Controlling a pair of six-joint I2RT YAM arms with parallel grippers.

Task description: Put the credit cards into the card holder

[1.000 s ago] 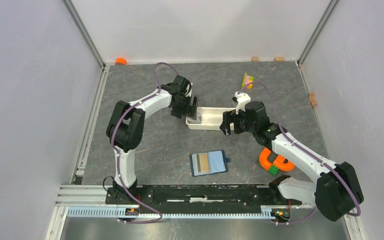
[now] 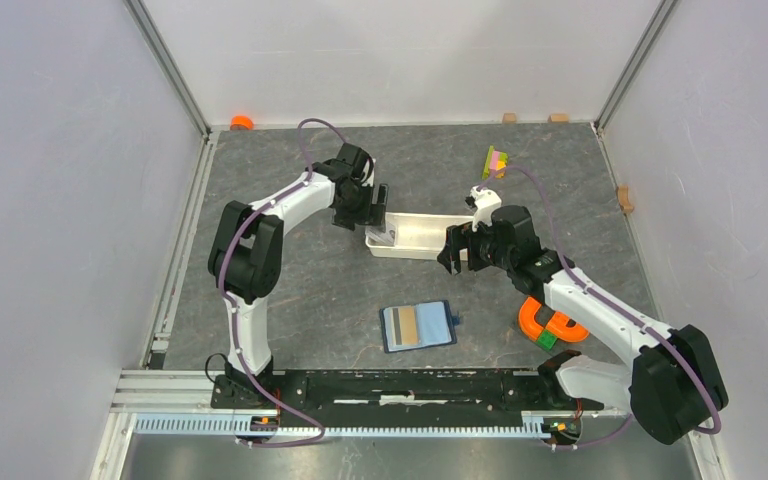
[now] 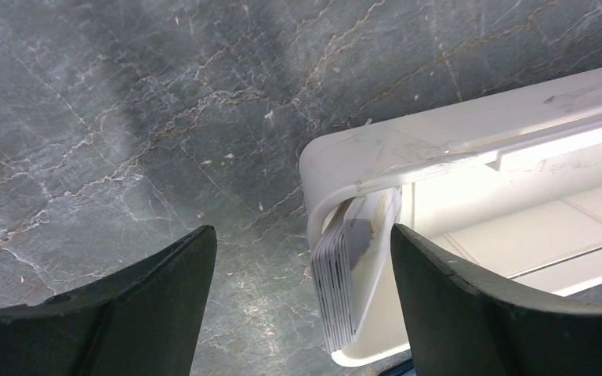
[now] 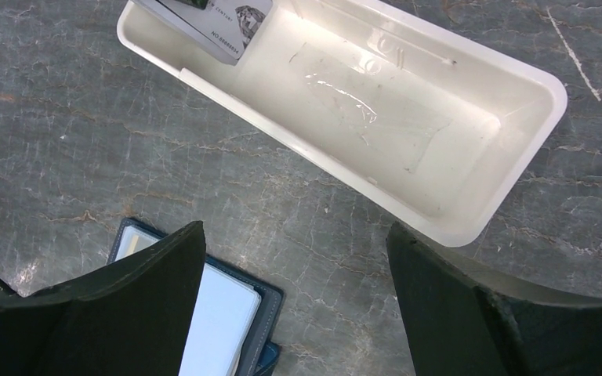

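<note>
A stack of cards (image 3: 334, 291) leans on edge at the left end of the white tray (image 3: 455, 149). In the right wrist view, the front card (image 4: 244, 17) shows printed text and a picture. My left gripper is open over that end, its fingers (image 3: 180, 274) apart on either side of the stack, with gaps to the cards. Above the tray's right end, my right gripper is open and empty. The dark blue card holder (image 2: 438, 325) lies spread on the table in front, a tan and grey strip on its left half.
Orange rings (image 2: 572, 330) with a green block (image 2: 546, 340) lie beneath the right arm. A small coloured toy (image 2: 496, 162) sits at the back right, and an orange object (image 2: 242, 122) at the back left. Open table surrounds the card holder.
Over the last second my left gripper has shifted slightly left and toward the back. The tray has slid a little left too. My right arm and the card holder look almost unchanged.
</note>
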